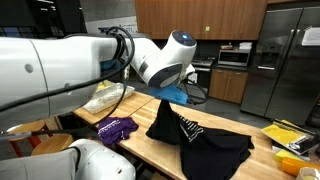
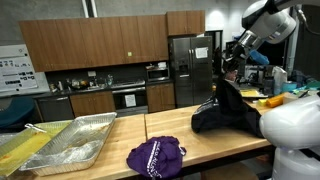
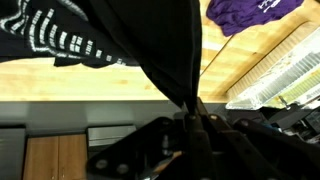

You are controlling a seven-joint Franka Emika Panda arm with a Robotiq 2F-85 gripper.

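A black cloth with white stripes on part of it is partly lifted off the wooden table. In the wrist view, my gripper is shut on a gathered fold of the dark cloth, which runs away from the fingertips. Exterior view 2 has the cloth rising in a narrow peak to the gripper, its lower part still spread on the tabletop. The arm hides most of the gripper in exterior view 1.
A crumpled purple cloth lies apart on the table. Foil trays stand at the left in exterior view 2. Yellow items occupy the table's right end in exterior view 1. Bare wood shows between purple and black cloths.
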